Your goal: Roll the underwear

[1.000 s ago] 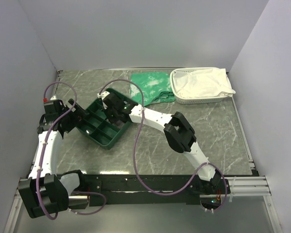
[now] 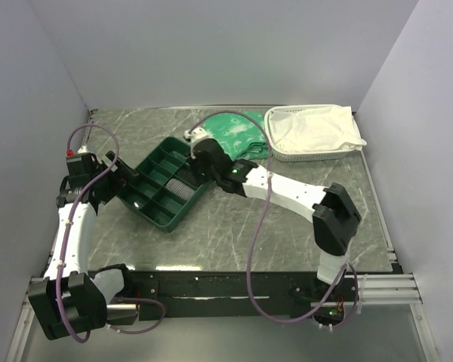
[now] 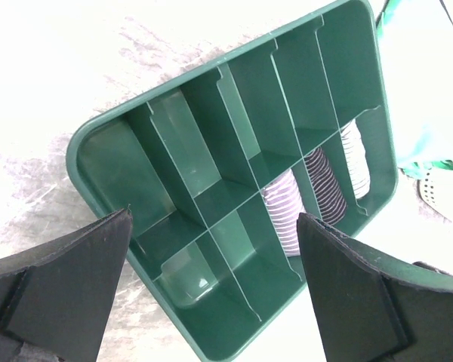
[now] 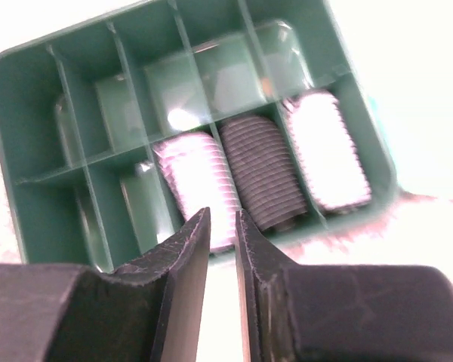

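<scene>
A green divided box point(image 2: 147, 210) holds rolled underwear: a light striped roll point(image 3: 283, 207), a dark striped one point(image 3: 325, 185) and a white one point(image 3: 355, 158), each in its own compartment. My left gripper point(image 2: 121, 167) stands open at the box's left end. My right gripper point(image 2: 195, 172) is over the box's right end, its fingertips close together; in the blurred right wrist view I cannot make out anything held between them.
A white basket point(image 2: 309, 154) with white cloth sits at the back right. A green cloth point(image 2: 230, 128) lies behind the right arm. The front and right of the table are clear.
My right arm has risen and moved right from over the box's middle, uncovering more of the compartments in the top view. The left arm has stayed still.
</scene>
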